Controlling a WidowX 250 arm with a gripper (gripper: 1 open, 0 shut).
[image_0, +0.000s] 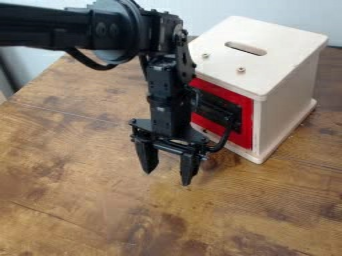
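Note:
My black gripper (167, 170) points down over the wooden table in front of a pale wooden box (278, 95), its two fingers apart with nothing visible between them. The box has a slot in its top and a red front panel (241, 110) with a black fitting on it, partly hidden behind my gripper and arm.
The brown wood table (80, 200) is clear to the left and in the foreground. Its back edge runs behind the arm at the upper left, with a pale wall beyond.

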